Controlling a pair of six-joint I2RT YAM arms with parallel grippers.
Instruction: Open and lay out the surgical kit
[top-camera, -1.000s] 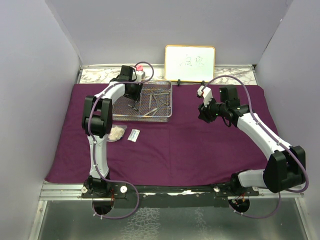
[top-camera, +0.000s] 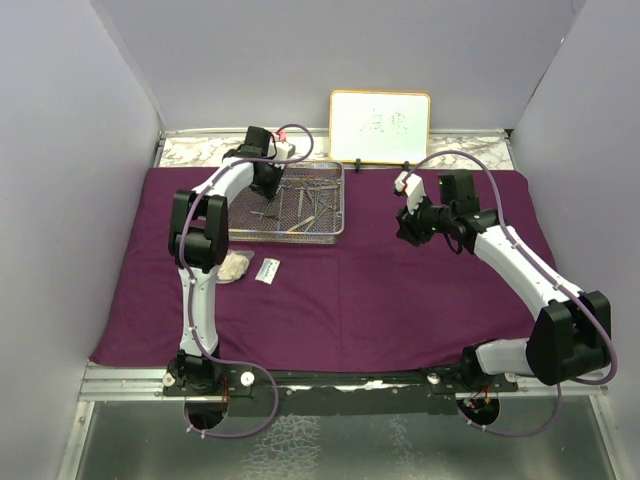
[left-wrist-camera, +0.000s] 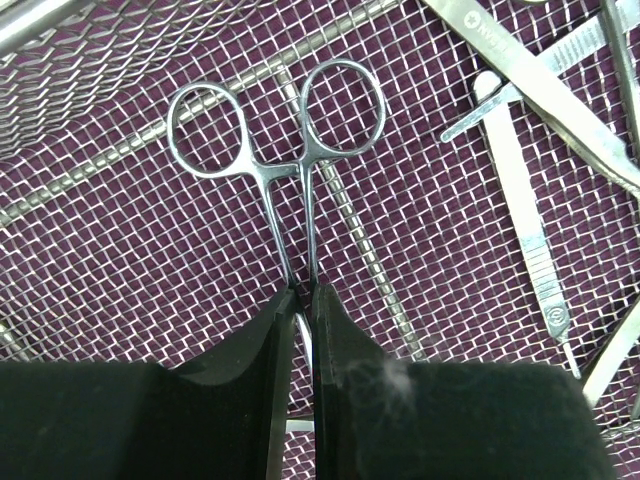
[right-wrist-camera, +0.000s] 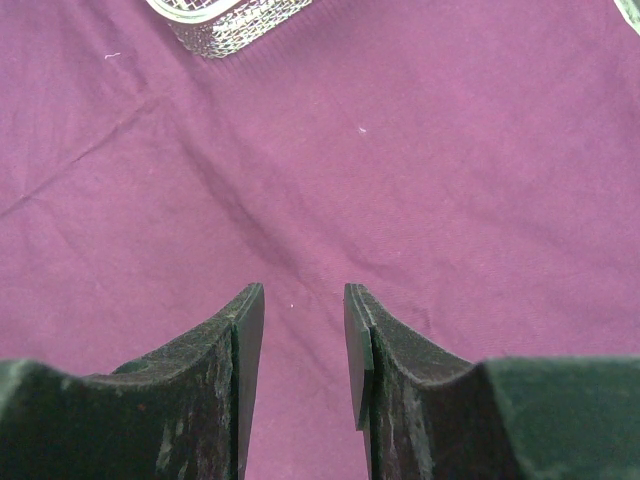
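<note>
A wire mesh tray (top-camera: 335, 225) on the purple cloth holds several steel instruments at upper left in the top view. My left gripper is over it, its fingertips close together on the shanks of ring-handled scissors or a clamp (left-wrist-camera: 250, 150); whether they grip cannot be told. Tweezers (left-wrist-camera: 540, 80) and a slim handle (left-wrist-camera: 515, 200) lie to the right. My right gripper stands part open above bare cloth, nothing between its fingers, with the tray's corner at the top of its wrist view.
A bag of pale material (top-camera: 233, 265) and a white packet (top-camera: 267, 270) lie below the tray. A whiteboard (top-camera: 380, 125) stands at the back. The middle and right of the cloth (top-camera: 400, 300) are clear.
My left arm has shifted slightly right in the top view since a second ago, with little movement lately. The right arm looks unchanged.
</note>
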